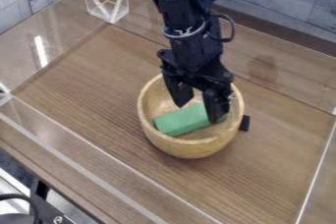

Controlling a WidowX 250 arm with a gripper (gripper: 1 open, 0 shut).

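Note:
A black robot arm comes down from the top centre, its gripper (197, 88) low over a round tan bowl (187, 145). The gripper is open, its fingers reaching down inside the bowl's rim. A green block (179, 123) lies in the bowl, its right end partly hidden under the gripper. Whether the fingers touch the block cannot be told.
The wooden table (79, 110) is largely clear on the left and right. A small black piece (246, 123) sits just right of the bowl. White objects (108, 2) stand at the back left and left edge. Dark cabling is at the bottom left.

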